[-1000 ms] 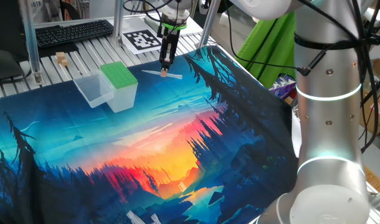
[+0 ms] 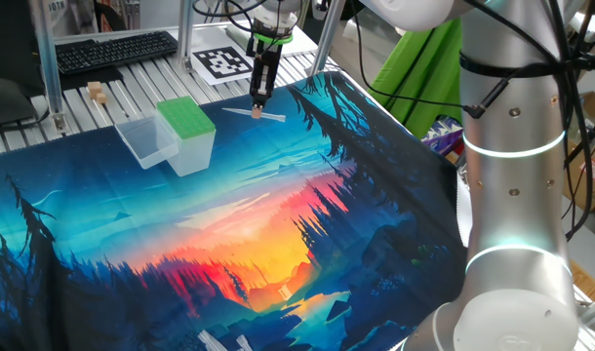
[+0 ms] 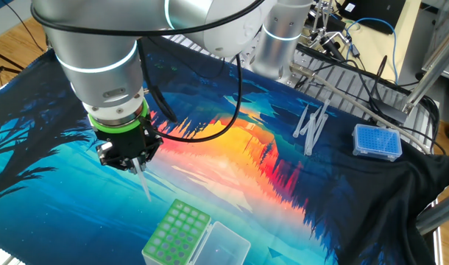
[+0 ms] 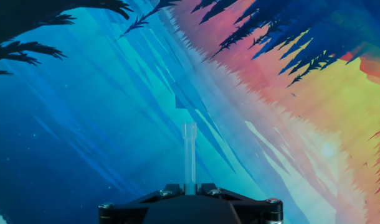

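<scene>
A thin clear plastic tube or pipette (image 4: 190, 155) runs straight out from between the fingertips of my gripper, its wider end away from me. Exterior view 1 has the gripper (image 2: 257, 109) pinching the tube (image 2: 270, 118) partway along, with the tube sticking out to both sides. From the other side, the tube (image 3: 142, 184) slants down from the gripper (image 3: 135, 163), near the green-topped rack box (image 3: 179, 230). That box (image 2: 187, 130) has many holes in its top, and its clear lid (image 2: 146, 142) hangs open at the side.
Several similar clear tubes (image 3: 310, 132) lie in a loose group on the printed cloth (image 3: 276, 195). A box with a blue perforated top (image 3: 377, 140) stands beyond them. Small wooden blocks (image 2: 97, 93) and a keyboard (image 2: 117, 53) are behind the cloth, whose middle is clear.
</scene>
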